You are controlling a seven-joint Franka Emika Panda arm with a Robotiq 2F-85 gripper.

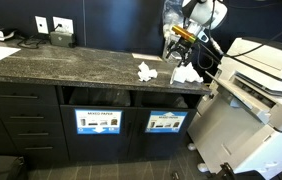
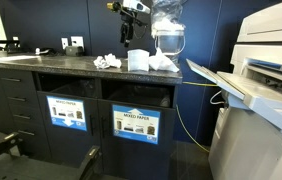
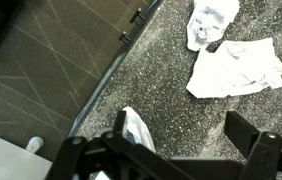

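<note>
My gripper [image 1: 172, 52] hangs over the right part of the dark speckled counter, pointing down. In the wrist view the gripper has its fingers wide apart, with bare counter between them. Ahead of it lie a crumpled white paper [image 3: 213, 20] and a flatter folded white paper [image 3: 238, 68]. Another white item [image 3: 138, 128] shows by the left finger near the counter edge, partly hidden. From the second exterior view, a crumpled paper [image 2: 107, 61], an upright white piece [image 2: 138, 60] and a loose white paper [image 2: 163, 63] sit below the gripper [image 2: 127, 42].
Two open-fronted bins with mixed-paper labels [image 1: 99, 121] [image 1: 166, 121] are under the counter [image 1: 91, 66]. A printer [image 1: 256, 110] stands close on the right. A clear container [image 2: 168, 30] is at the back. The counter's middle is largely bare.
</note>
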